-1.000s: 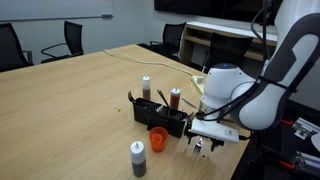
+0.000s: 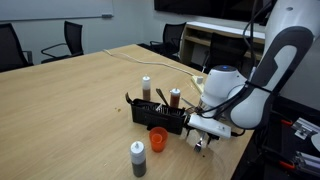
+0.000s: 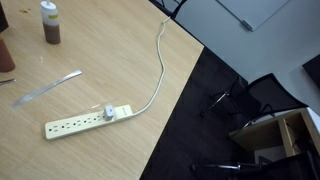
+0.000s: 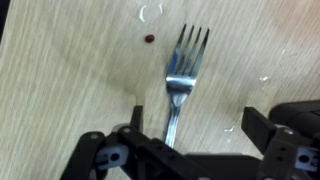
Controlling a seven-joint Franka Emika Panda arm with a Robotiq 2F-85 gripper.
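A metal fork (image 4: 180, 80) lies on the wooden table, tines pointing up the wrist view and handle running down between the fingers. My gripper is open above it, one finger (image 4: 134, 122) to each side, with nothing held. From the side, in exterior view 1, the gripper (image 2: 203, 130) hangs low over the tabletop in front of the black box. The fork is hard to make out there, partly hidden under the gripper.
A black box (image 2: 156, 117) with utensils stands close behind the gripper. An orange cup (image 2: 158, 138) and a white-topped bottle (image 2: 138, 160) are to its left. A power strip (image 3: 88, 122) lies on the table. The table's left side is clear.
The arm has bent lower and the gripper has come down a little toward the table. The cup, box and bottle have not moved.
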